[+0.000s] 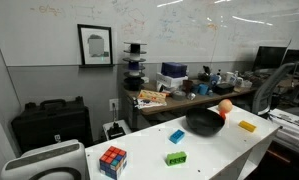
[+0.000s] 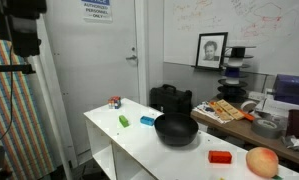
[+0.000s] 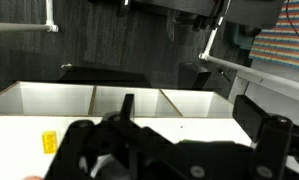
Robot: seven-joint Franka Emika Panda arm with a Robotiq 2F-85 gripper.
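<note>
My gripper stands open, its two dark fingers wide apart with nothing between them. In the wrist view it hangs over the white table's edge, the yellow block (image 3: 50,142) at lower left. A black pan (image 1: 203,121) rests on the table, a blue block (image 1: 177,136) and a green block (image 1: 176,158) apart from it. Nearer the front left is a multicoloured puzzle cube (image 1: 113,162). Beyond the pan are a red block (image 2: 220,157) and an orange round fruit (image 2: 262,162). Dark robot parts fill the upper left of exterior view 2.
White open compartments (image 3: 139,101) lie below the table edge. A white appliance (image 1: 47,163) stands at the near left. Behind, a wooden bench (image 2: 246,130) carries racks, boxes and pots. Much of the white tabletop (image 1: 214,150) is bare.
</note>
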